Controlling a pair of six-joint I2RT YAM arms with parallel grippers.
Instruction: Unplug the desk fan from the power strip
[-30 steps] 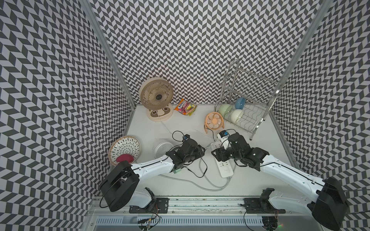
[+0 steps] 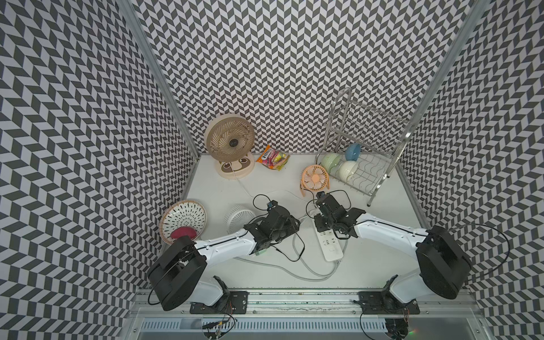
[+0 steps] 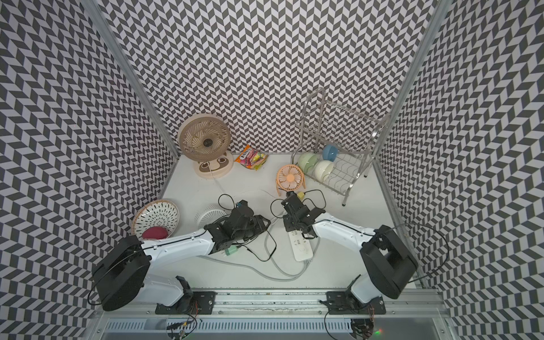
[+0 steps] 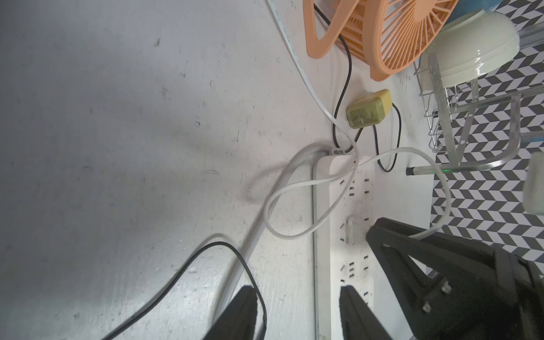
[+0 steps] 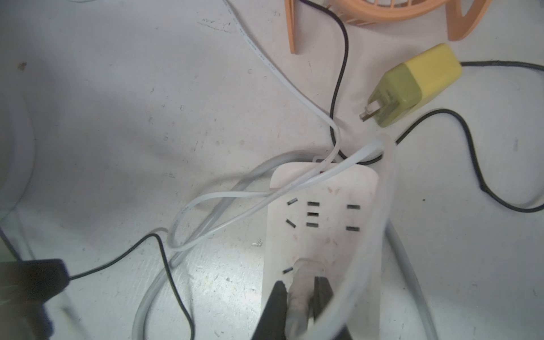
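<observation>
A white power strip (image 5: 323, 187) lies right of centre, white cable loops across it. A white plug (image 5: 306, 277) sits on its sockets, with my right gripper down around it; whether that grips it is unclear. My left gripper is low over the table, left of the strip, fingers apart in its wrist view; what is between them is hidden. A yellow adapter (image 5: 430, 73) lies loose beyond the strip, near the small orange fan (image 2: 314, 178). A large beige fan (image 2: 232, 138) stands at back left, a pale cord trailing from it.
A wire dish rack (image 2: 385, 170) with bowls stands at back right. A snack bag (image 2: 273, 158) lies at the back, a patterned basket (image 2: 187, 215) at left, and a white fan (image 2: 238, 218) by my left arm. Cables cross the middle of the table.
My right arm has swung inward and forward, lowering its gripper over the power strip. The left arm has barely moved.
</observation>
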